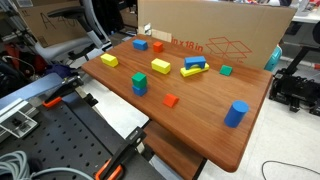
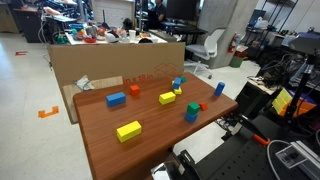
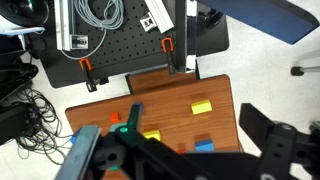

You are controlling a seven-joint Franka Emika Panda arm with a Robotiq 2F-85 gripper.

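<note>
My gripper shows as dark, blurred fingers at the bottom of the wrist view, standing wide apart over the wooden table with nothing seen held. A green block rests on a blue block [image 1: 139, 90] near the table's front edge. Further back, another blue block [image 1: 194, 62] lies across a yellow block [image 1: 196, 71]. Separate yellow blocks [image 1: 160, 64] sit on the wood, along with a blue block [image 2: 116, 99] and a red block [image 2: 134, 90]. A flat red piece [image 1: 170, 100] lies nearer the front, and a blue cylinder [image 1: 235, 114] stands at the right end.
A cardboard panel [image 1: 215, 32] closes off the table's back edge. Along the front runs a black perforated bench [image 3: 125, 45] carrying coiled cable [image 3: 100, 14] and orange-tipped clamps. A small green block [image 1: 225, 71] lies near the panel. Bare wood separates most pieces.
</note>
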